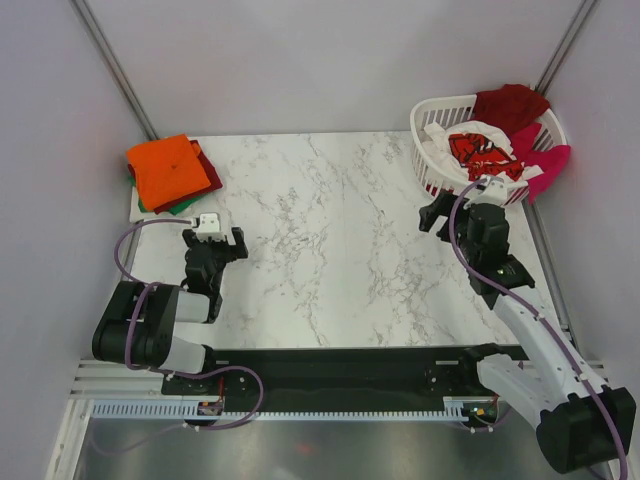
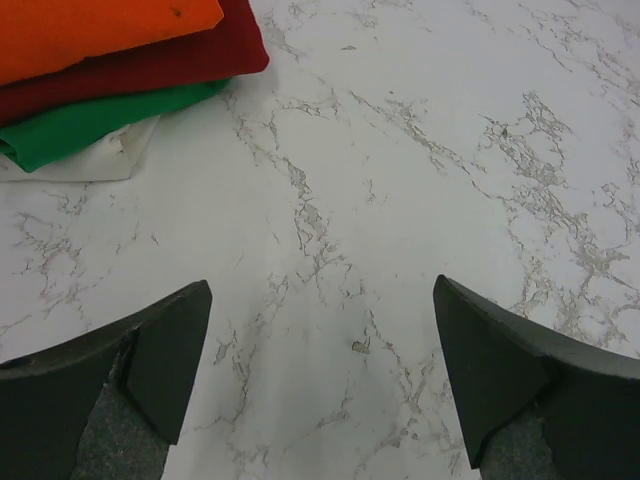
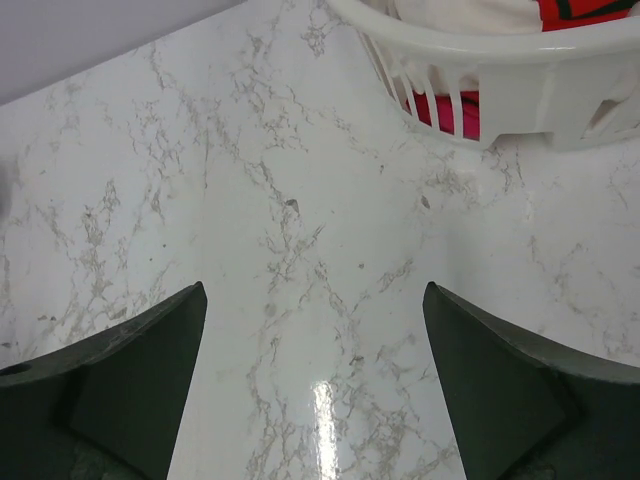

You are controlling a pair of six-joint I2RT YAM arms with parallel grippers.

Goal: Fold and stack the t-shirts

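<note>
A stack of folded shirts (image 1: 168,174) lies at the table's back left, orange on top. In the left wrist view its layers show from the side: orange (image 2: 100,32), dark red (image 2: 150,75), green (image 2: 90,128) and white (image 2: 105,158). In front of the stack, my left gripper (image 1: 215,240) is open and empty over bare table. Loose shirts, dark red (image 1: 510,107), white, pink (image 1: 549,167) and patterned red-black (image 1: 486,155), fill the white basket (image 1: 425,155) at the back right. My right gripper (image 1: 437,215) stands open before the basket, nothing between its fingers.
The white marbled table (image 1: 320,240) is clear across its middle. Walls rise at the left, right and back. Pink cloth hangs over the basket's right side, close to the right wall.
</note>
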